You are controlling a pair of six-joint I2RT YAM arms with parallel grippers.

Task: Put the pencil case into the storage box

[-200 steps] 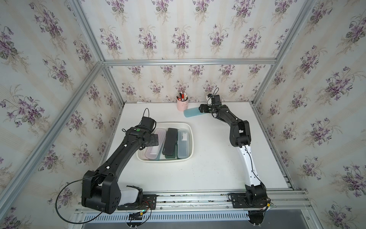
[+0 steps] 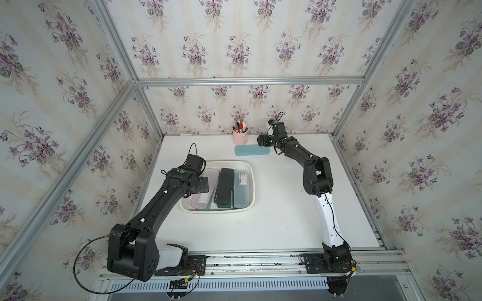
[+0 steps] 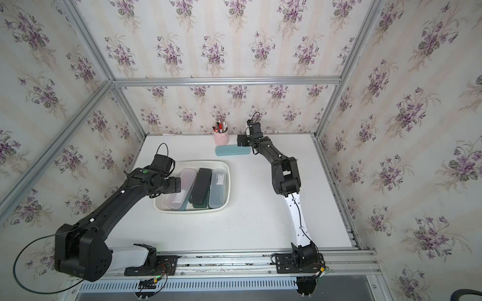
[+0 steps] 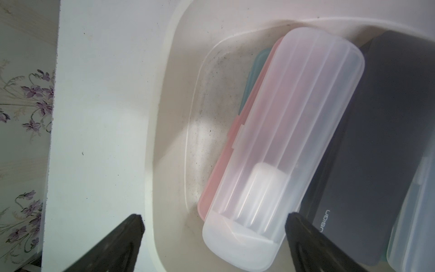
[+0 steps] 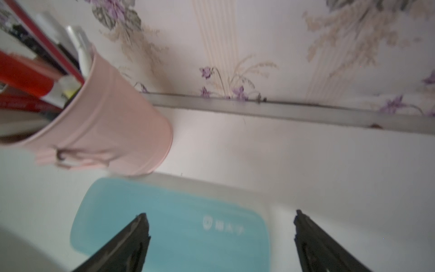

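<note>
A teal pencil case (image 2: 251, 150) lies flat at the back of the table, long side running left to right. Over its right end, my right gripper stands open; in the right wrist view the teal case (image 5: 181, 219) shows between and beyond its fingers, not gripped. The white storage box (image 2: 252, 185) stands left of centre. Inside it are a pale pink translucent case (image 4: 290, 136), a dark grey case (image 4: 385, 136) and a clear case (image 2: 241, 189). Above the box's left part hangs my left gripper, open and holding nothing.
Just behind the teal case stands a pink cup (image 2: 240, 137) of pens, close to its left end. The back wall rises behind them. The table (image 2: 286, 215) is bare right of the box and along the front.
The teal case has turned from slanted to nearly straight and shifted left. My right gripper moved a little to the left. The left arm stayed still.
</note>
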